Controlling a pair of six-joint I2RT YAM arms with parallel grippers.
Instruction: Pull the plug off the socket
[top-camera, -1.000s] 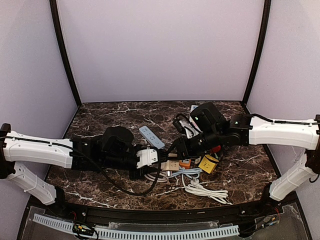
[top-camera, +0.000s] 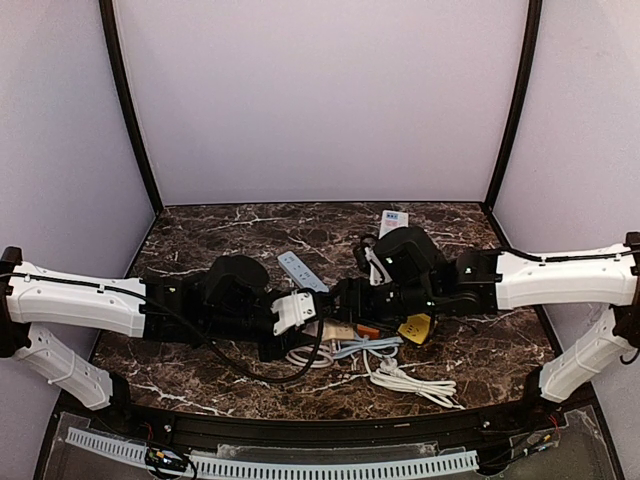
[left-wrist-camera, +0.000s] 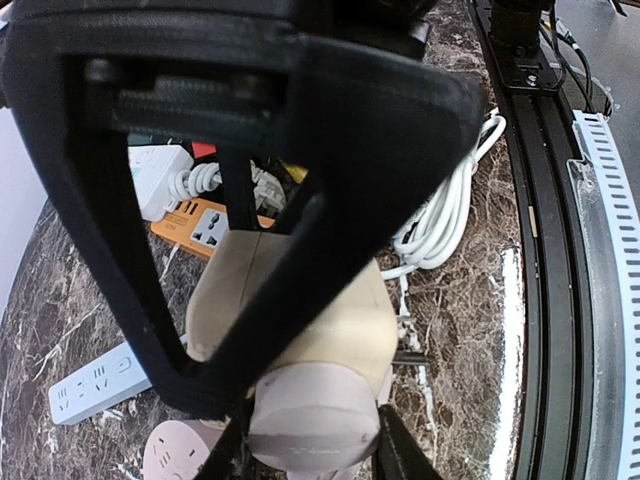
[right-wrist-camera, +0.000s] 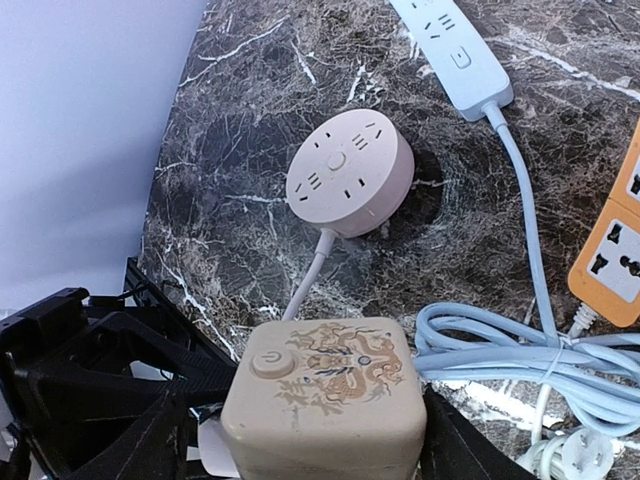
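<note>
A beige block with a dragon print and a round button sits between the fingers of my right gripper, which are apart on either side of it. Contact with its sides cannot be made out. In the left wrist view, the black fingers of the right gripper straddle the same block. My left gripper is shut on a pale pinkish-white plug piece, which lies right against the block's end. The join between the two pieces is hidden. Both grippers meet above the table's middle.
On the marble table stand a round pink socket, a light blue strip and an orange strip. Coiled blue cable and white cable lie close by. The back left of the table is clear.
My right gripper has moved left and slightly down in the top view, over the beige block, now covering more of it and of the orange strip. The left arm has hardly moved.
</note>
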